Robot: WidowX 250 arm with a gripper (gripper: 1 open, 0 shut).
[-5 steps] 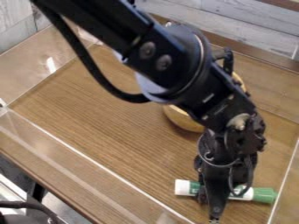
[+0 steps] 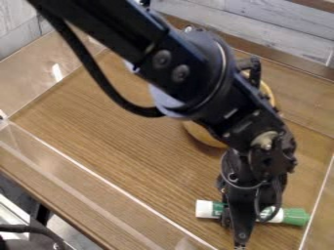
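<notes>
My black gripper (image 2: 241, 217) reaches down at the lower right of the camera view, shut on a white and green tube (image 2: 290, 215) that lies across the wooden tray floor (image 2: 117, 146). The tube's white end sticks out to the left of the fingers and its green end to the right. The fingers hide its middle.
An orange-brown bowl (image 2: 198, 131) sits behind the arm, mostly hidden by it. The tray's left and middle floor is bare. Clear walls edge the tray, and pale planks stand behind it.
The gripper's upper housing has shifted very slightly over the last second. The tube and bowl stay in nearly the same place.
</notes>
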